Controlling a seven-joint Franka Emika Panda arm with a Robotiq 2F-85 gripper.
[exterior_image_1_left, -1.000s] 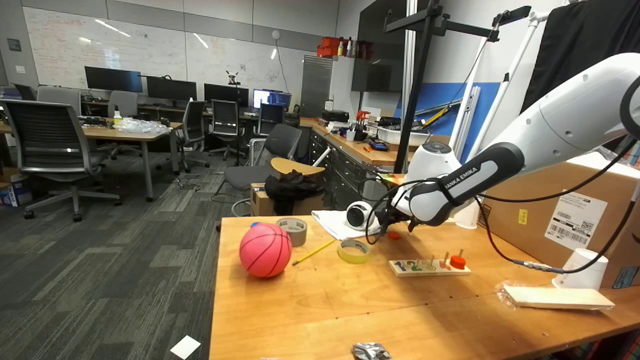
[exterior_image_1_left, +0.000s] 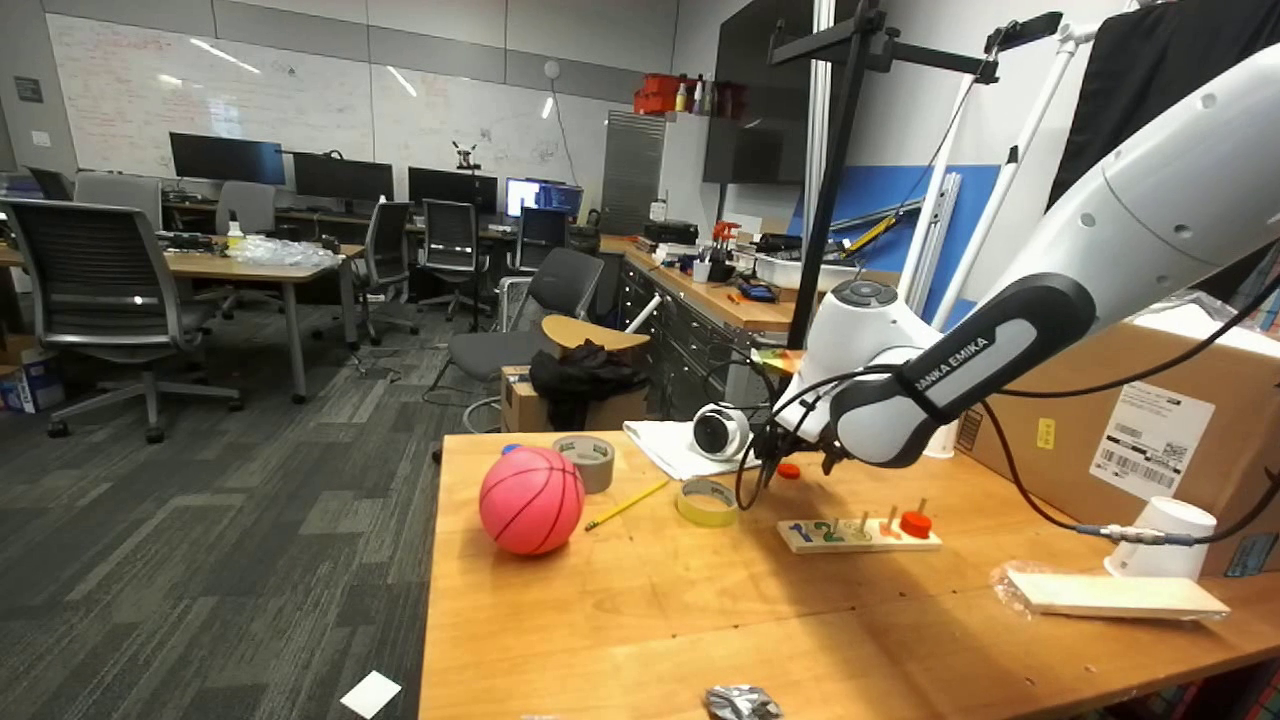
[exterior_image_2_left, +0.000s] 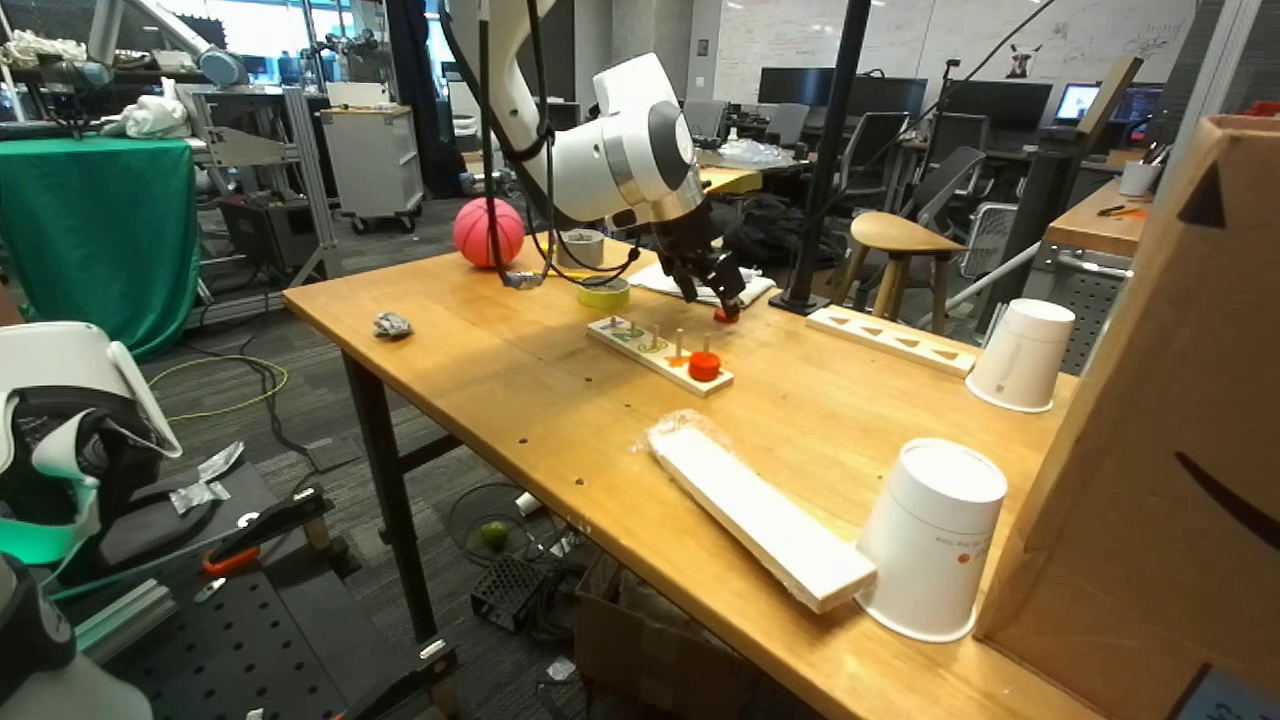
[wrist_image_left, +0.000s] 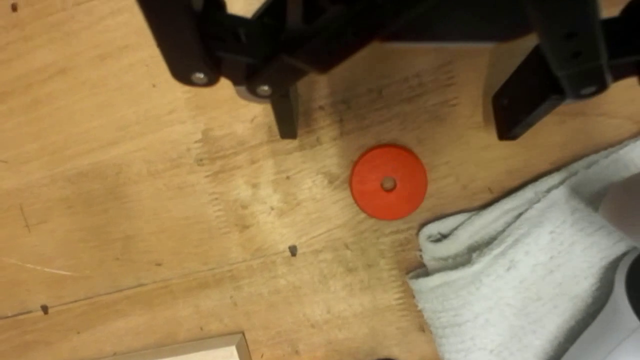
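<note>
A flat red ring (wrist_image_left: 388, 201) with a small centre hole lies on the bare table in the wrist view. My gripper is open above the table, its two fingers wide apart and nothing between them; the ring shows just beyond the fingertips. In exterior view 2 the gripper (exterior_image_2_left: 708, 302) hangs low, close over the red ring (exterior_image_2_left: 725, 316). The wooden peg board (exterior_image_1_left: 828, 536) carries painted numbers and several upright pegs. Red rings (exterior_image_2_left: 704, 366) sit on the peg at one end of that board.
A white cloth (wrist_image_left: 498, 258) lies close beside the loose ring. Yellow tape (exterior_image_1_left: 708, 504), a pencil (exterior_image_1_left: 626, 505) and a pink ball (exterior_image_1_left: 531, 502) are elsewhere on the table. White cups (exterior_image_2_left: 936, 540) and a wrapped board (exterior_image_2_left: 756, 510) stand near the cardboard box (exterior_image_2_left: 1152, 420).
The forearm has risen and the arm's wrist part has shifted slightly in exterior view 1. The loose red ring, the peg board and the other table objects stay where they were.
</note>
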